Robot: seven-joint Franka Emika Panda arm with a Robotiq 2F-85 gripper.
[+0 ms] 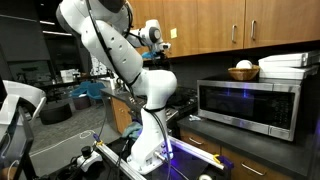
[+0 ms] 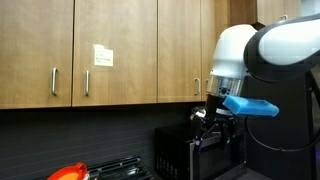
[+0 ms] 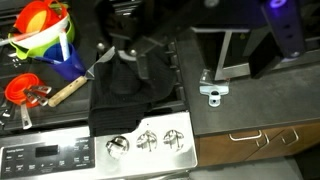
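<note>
High above the counter, my gripper [image 2: 217, 133] hangs below the white arm in exterior view 2. Exterior view 1 shows the gripper [image 1: 162, 52] small, in front of the upper cupboards. Dark, blurred gripper parts fill the top of the wrist view, and how far apart the fingers stand is unclear. Below them a black cloth [image 3: 122, 95] lies crumpled on the stove. To its left are a blue cup [image 3: 70, 66], a wooden-handled utensil [image 3: 68, 92], red measuring cups [image 3: 22, 88] and stacked coloured bowls [image 3: 38, 28].
Stove knobs [image 3: 147, 140] line the front edge. A silver clip [image 3: 213, 93] rests on the dark counter [image 3: 200, 118], which is clear around it. A microwave [image 1: 248, 108] carries a basket [image 1: 243, 74] and white trays [image 1: 285, 66]. Cupboards [image 2: 128, 55] hang overhead.
</note>
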